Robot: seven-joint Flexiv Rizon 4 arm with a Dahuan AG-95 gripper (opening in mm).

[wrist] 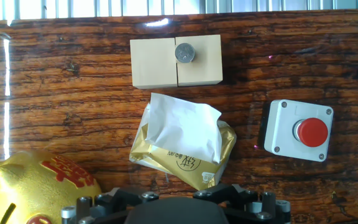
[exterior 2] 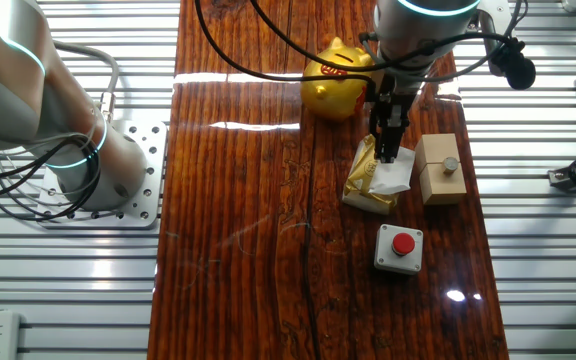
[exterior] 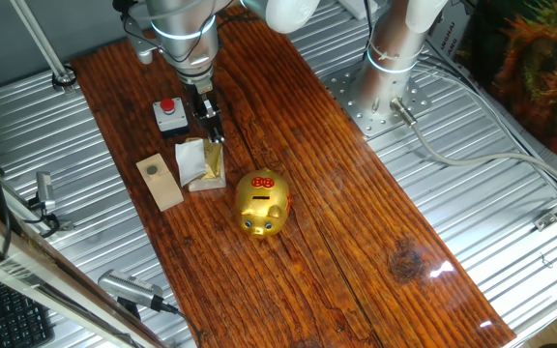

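My gripper [exterior: 211, 128] points down just over the tissue pack, and how its fingers stand is hard to make out. Along the bottom of the wrist view only its dark linkages show; the fingertips are hidden there. The gold and white pack [wrist: 210, 175] lies on the table, a white sheet of tissue [wrist: 185, 128] folded over its top. To one side sits a golden piggy bank [exterior: 262, 208] with red markings and a dark slot on top. A small grey metal disc or knob [wrist: 185, 53] rests on two pale wooden blocks [wrist: 153, 63] set side by side.
A white box with a red push button [wrist: 311, 132] stands near the pack. The brown wooden table [exterior: 356, 242] is clear over the large area toward the arm's base. Black cables [exterior 2: 268, 72] hang across the second exterior view.
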